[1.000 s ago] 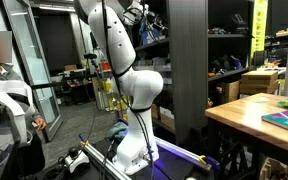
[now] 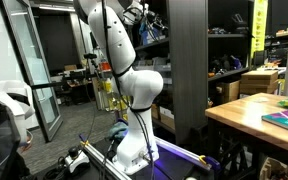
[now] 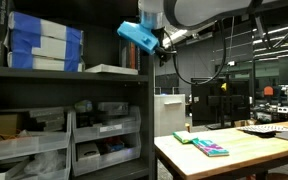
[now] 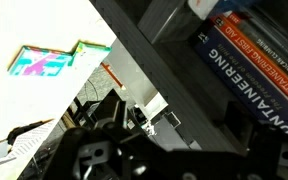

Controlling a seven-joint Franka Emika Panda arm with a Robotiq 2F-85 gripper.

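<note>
Low in the wrist view, my gripper stands open with no object visible between its dark fingers. Books stand in the shelf on the right of that view: a dark blue one with pale lettering and a red one beside it. Far below, on the pale tabletop, lie a pink and cyan item and a green-edged item. Exterior view 1 has the gripper at its top, near the upper shelf, too small for its fingers to be made out.
A tall dark shelf panel rises beside the arm. Blue and white boxes sit on the upper shelf, above clear bins. The wooden table has bare room along its near side.
The arm and gripper look unmoved. At the left edge of exterior view 1, a dark and brown shape seen about a second ago is no longer in its upper part.
</note>
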